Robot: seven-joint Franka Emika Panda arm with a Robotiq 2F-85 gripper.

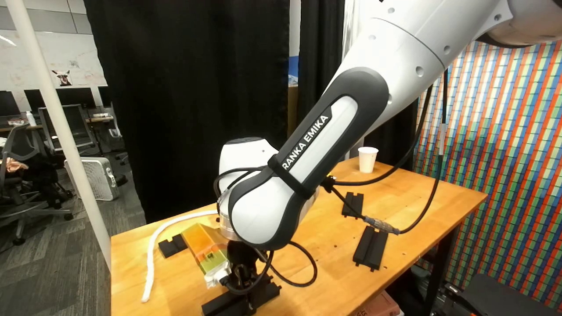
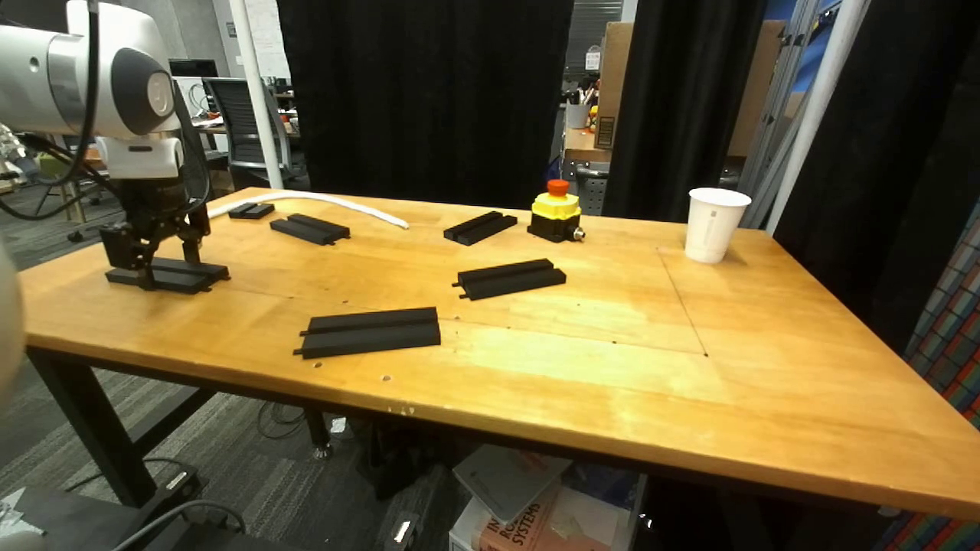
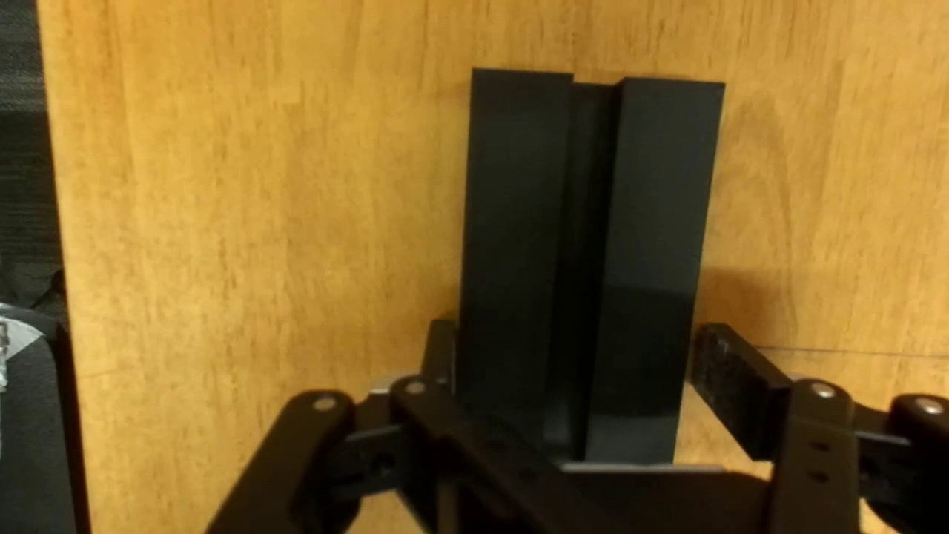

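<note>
A black grooved track piece (image 3: 516, 231) lies flat on the wooden table; in the wrist view it runs lengthwise up the picture. My gripper straddles its near part, one finger (image 3: 438, 351) along the left side and the other finger (image 3: 734, 378) by the right. The fingers are spread about the width of the piece and sit very close to its sides; whether they touch it is unclear. In exterior view 2 the gripper (image 2: 170, 262) is down at the table's left end, over that same track piece (image 2: 213, 274).
Several other black track pieces lie around the table, including one near the front edge (image 2: 367, 338) and one in the middle (image 2: 511, 279). A yellow emergency-stop box (image 2: 556, 220) and a white paper cup (image 2: 712, 225) stand farther right. A white tube (image 2: 321, 197) curves along the back.
</note>
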